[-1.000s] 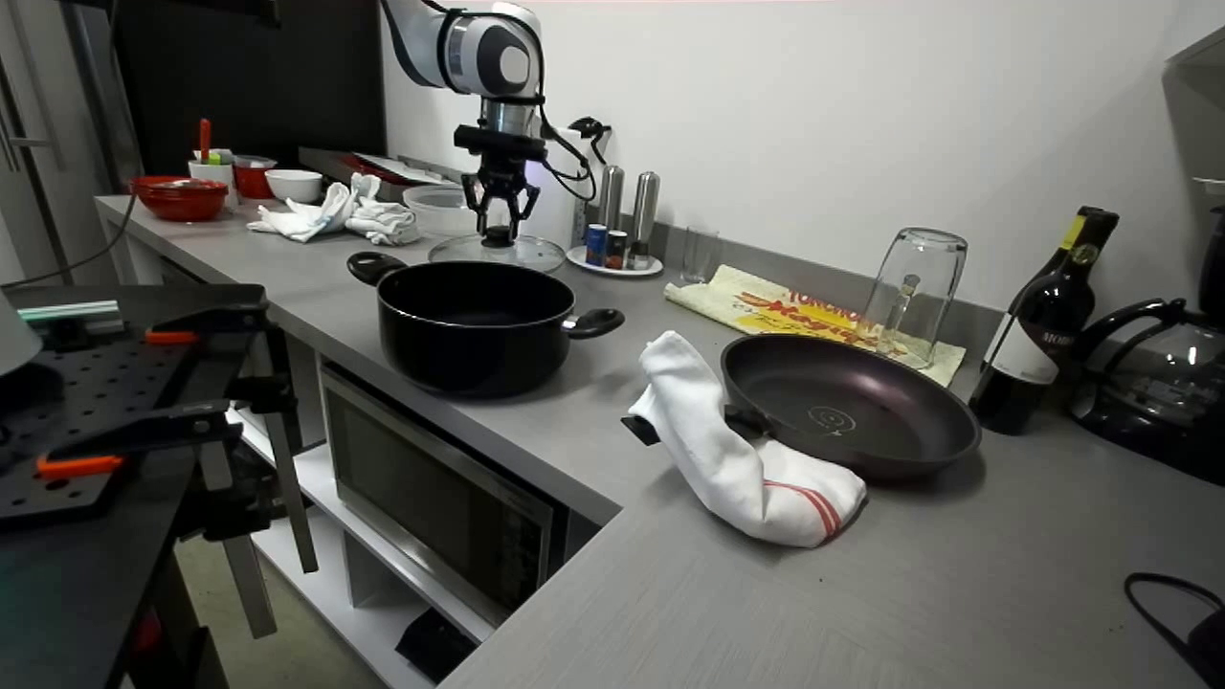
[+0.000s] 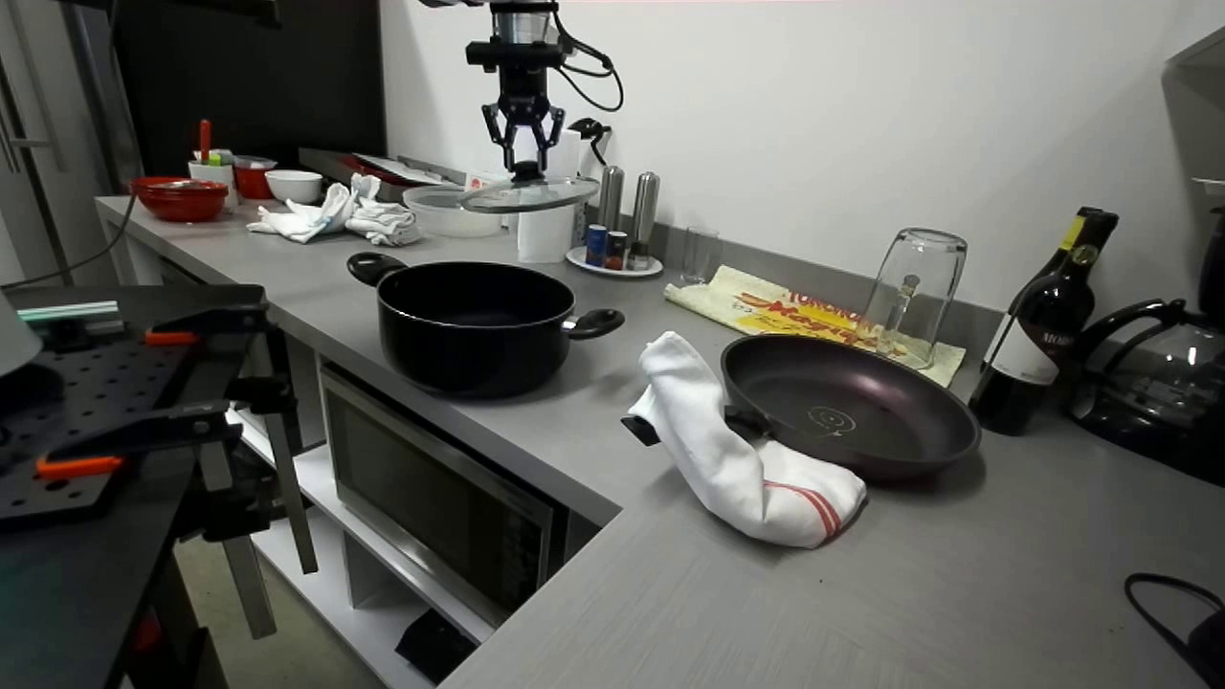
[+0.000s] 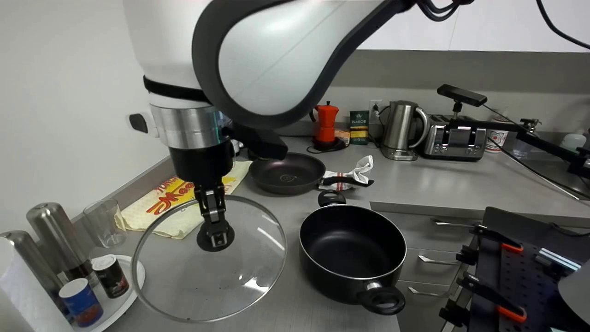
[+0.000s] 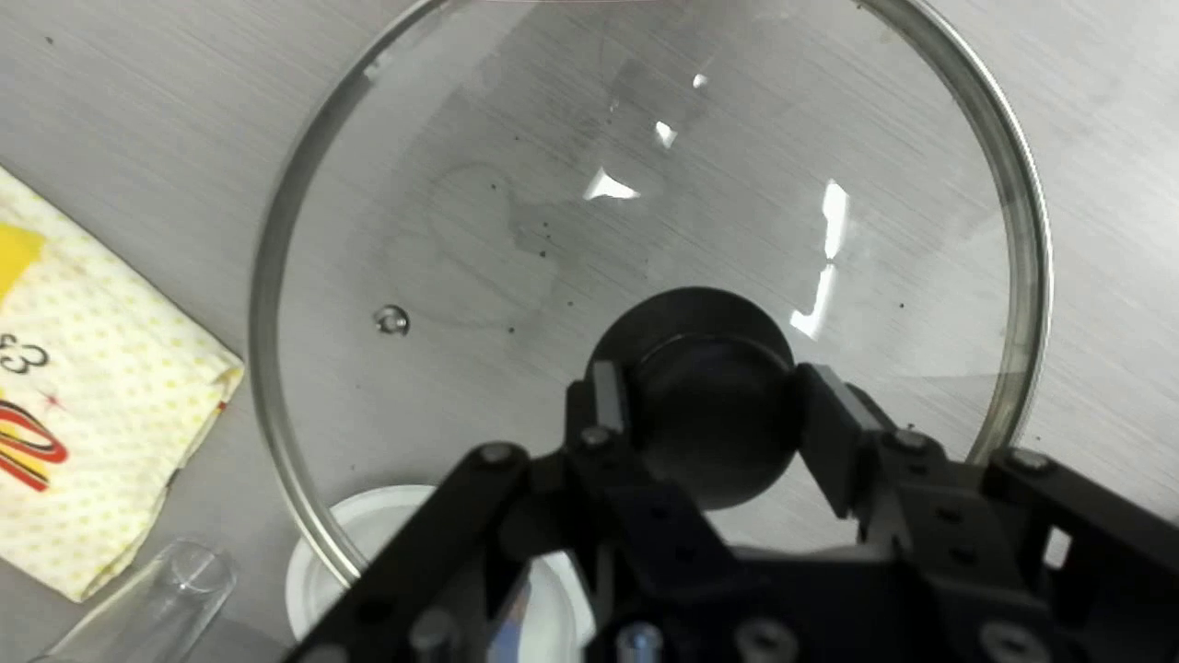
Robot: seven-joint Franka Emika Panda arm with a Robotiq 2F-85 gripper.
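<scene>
My gripper [image 2: 525, 163] is shut on the black knob [image 4: 707, 409] of a round glass lid [image 3: 254, 276]. In exterior view 1 the lid hangs level in the air, above and behind the black pot [image 2: 477, 333]. The wrist view shows one finger pad on each side of the knob, and the counter through the clear glass. The pot stands uncovered and empty on the counter, its two handles sticking out; in exterior view 2 it is to the right of the lid [image 3: 182, 282], apart from it.
A plate with shakers and small tins [image 2: 616, 249] stands near the wall, with a clear glass [image 2: 698, 253] beside it. Further right are a yellow cloth [image 2: 746, 300], a dark frying pan [image 2: 850, 402], a white towel [image 2: 735, 471] and a wine bottle [image 2: 1039, 327].
My gripper has risen and shifted slightly right in exterior view 1, carrying the lid up from low behind the pot. The pot and the other things have stayed put.
</scene>
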